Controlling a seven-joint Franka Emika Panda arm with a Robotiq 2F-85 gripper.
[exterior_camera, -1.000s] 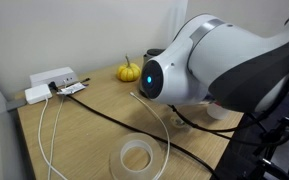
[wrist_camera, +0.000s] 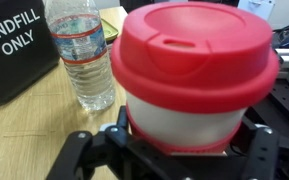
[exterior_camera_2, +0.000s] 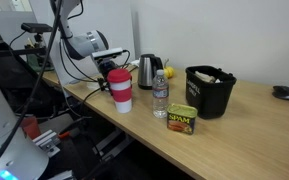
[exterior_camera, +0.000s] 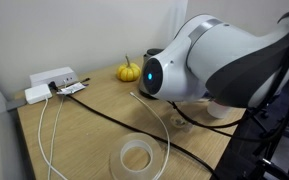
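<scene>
A white cup with red bands [exterior_camera_2: 120, 91] stands upright near the table's front edge in exterior view 2. Its red lid [wrist_camera: 189, 52] fills the middle of the wrist view, very close to the camera. My gripper reaches in from the bottom of that view, with dark fingers [wrist_camera: 106, 150] on both sides of the cup's white body. Whether they press on the cup is not clear. In exterior view 2 the cup and arm [exterior_camera_2: 85, 48] obscure the fingers; in exterior view 1 the arm [exterior_camera: 209, 62] hides them.
Right of the cup stand a water bottle [exterior_camera_2: 161, 92], a Spam can [exterior_camera_2: 181, 119] and a black bin [exterior_camera_2: 208, 96]. Behind is a dark kettle [exterior_camera_2: 150, 70]. Tape [exterior_camera: 137, 158], cables and a small pumpkin [exterior_camera: 129, 72] lie on the table. The right side of exterior view 2's table is mostly clear.
In exterior view 1 the arm's round joint with the blue light has shifted slightly up. The tabletop things there have not moved.
</scene>
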